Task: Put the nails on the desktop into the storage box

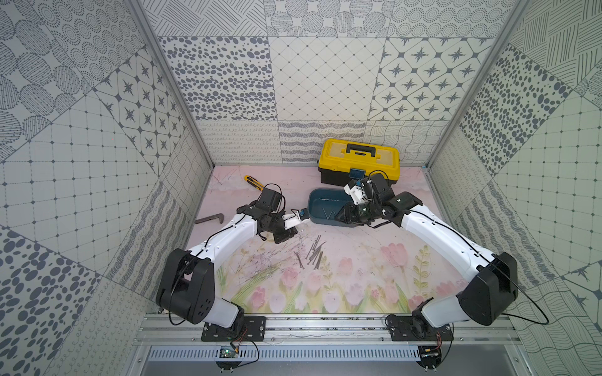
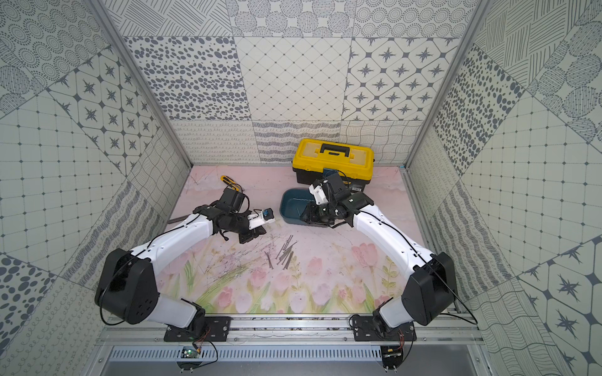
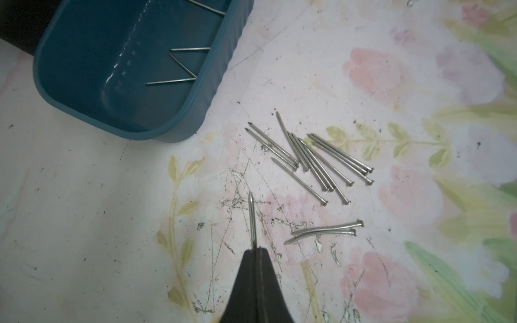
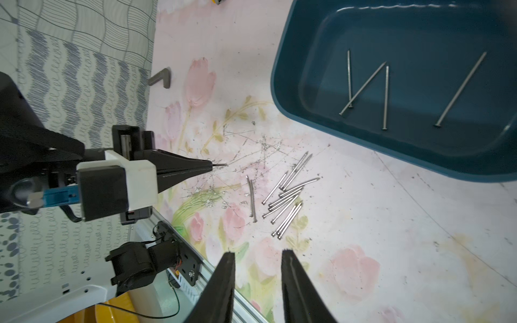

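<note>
My left gripper is shut on a nail (image 3: pixel 252 218), whose point sticks out past the tips. Below it on the desktop lies a pile of silver nails (image 3: pixel 323 161), with two bent nails (image 3: pixel 323 230) apart from them. The dark teal storage box (image 4: pixel 409 150) stands behind the pile and holds several nails (image 4: pixel 386 97). My right gripper is over the desk by the box's front, above and to the right of the pile, part open with nothing between its fingers.
A yellow-and-black toolbox (image 1: pixel 358 156) stands behind the box at the back. A utility knife (image 1: pixel 253 183) and a grey tool (image 1: pixel 208 219) lie at the left. The desk's right front is clear.
</note>
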